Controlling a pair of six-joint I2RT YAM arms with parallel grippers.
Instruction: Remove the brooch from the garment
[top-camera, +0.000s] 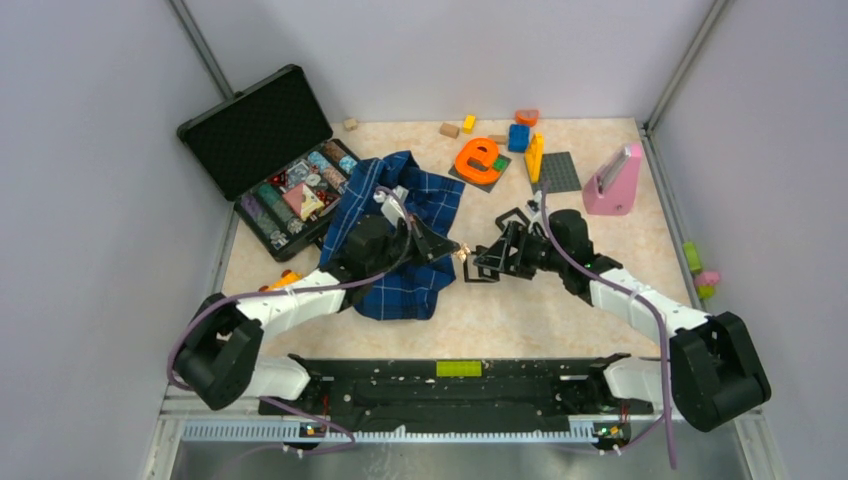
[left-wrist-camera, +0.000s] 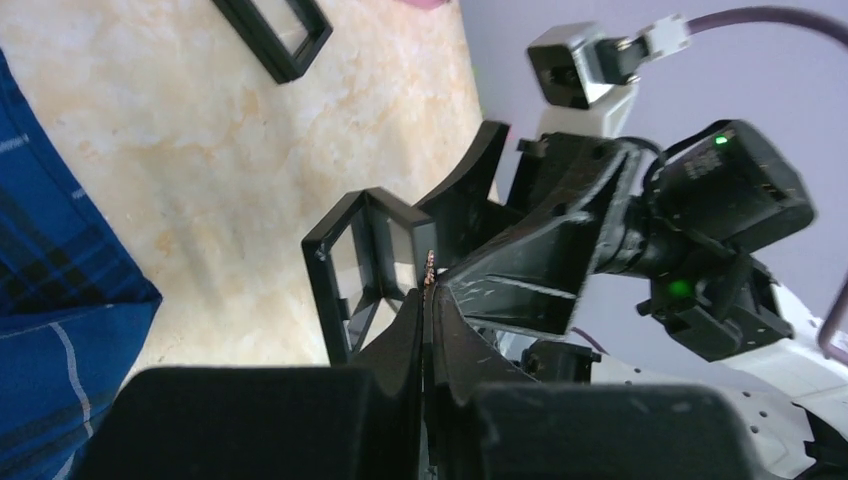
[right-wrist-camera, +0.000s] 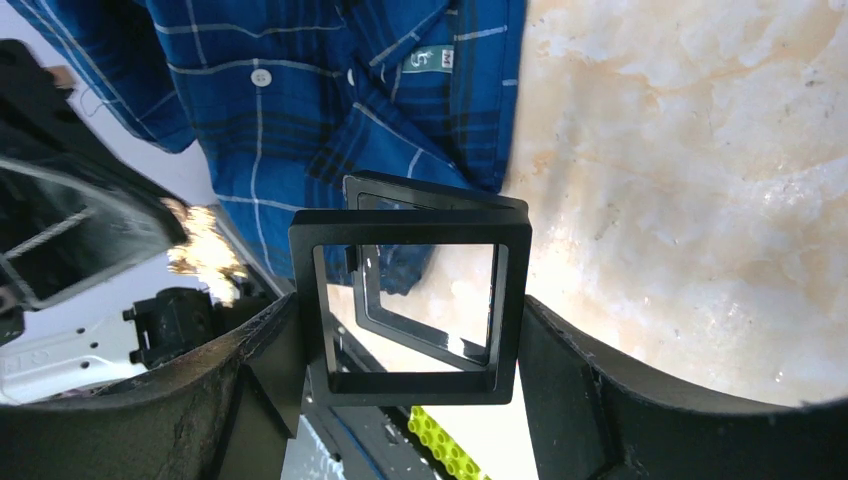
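A small gold brooch (right-wrist-camera: 212, 250) sits at the tip of my left gripper, which is shut on it. Seen edge-on, the brooch (left-wrist-camera: 430, 268) is only a thin sliver in the left wrist view. My right gripper is shut on an open black box with clear panes (right-wrist-camera: 412, 389), gripping its sides. In the top view the brooch (top-camera: 461, 253) lies close to the box's left side; whether they touch I cannot tell. The blue plaid garment (top-camera: 413, 293) is spread beneath the left arm, with the brooch off to its right.
A black frame (left-wrist-camera: 283, 62) lies on the table behind the right gripper. An open case (top-camera: 287, 247) with filled compartments stands at the back left. Toys, including an orange letter (top-camera: 471, 150), and a pink stand (top-camera: 614, 195) are at the back. The front right table is clear.
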